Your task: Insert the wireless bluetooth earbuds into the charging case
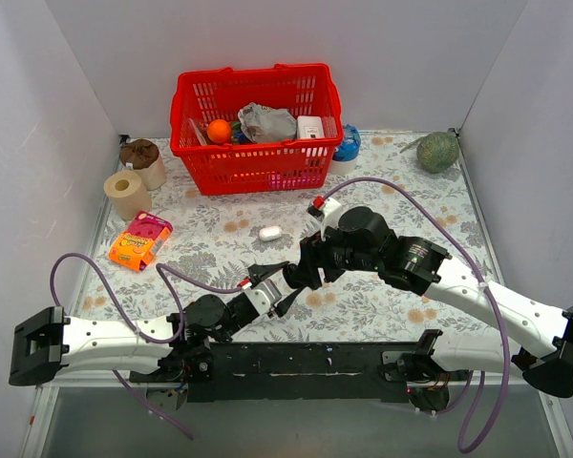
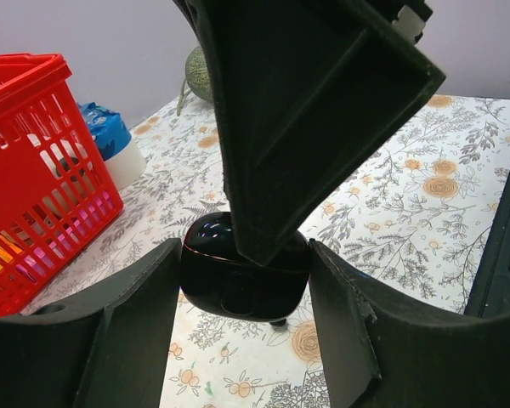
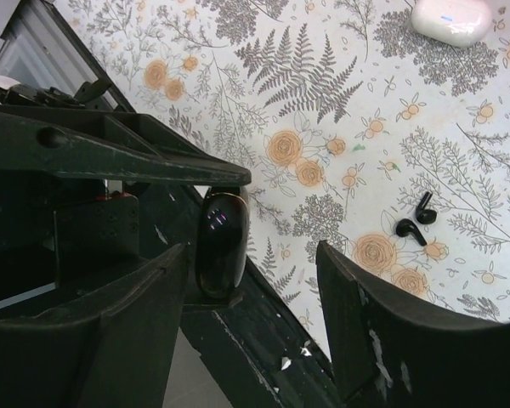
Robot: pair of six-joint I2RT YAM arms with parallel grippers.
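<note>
A glossy black charging case (image 2: 242, 276) with a thin seam is pinched by my left gripper (image 1: 285, 283), which is shut on it. In the left wrist view, a large dark finger (image 2: 280, 144) of the right gripper crosses over the case's upper part. My right gripper is open, and the case (image 3: 223, 242) shows between its fingers, closer to the left one. Whether they touch cannot be told. Two black earbuds, one earbud (image 3: 425, 208) beside another earbud (image 3: 410, 229), lie on the patterned tabletop.
A white rounded case (image 1: 269, 233) lies mid-table. Behind it stands a red basket (image 1: 258, 172) holding several items. Paper rolls and an orange snack packet (image 1: 139, 240) are at the left, a green melon (image 1: 437, 151) at the back right. The table's right part is clear except for the green melon at the back.
</note>
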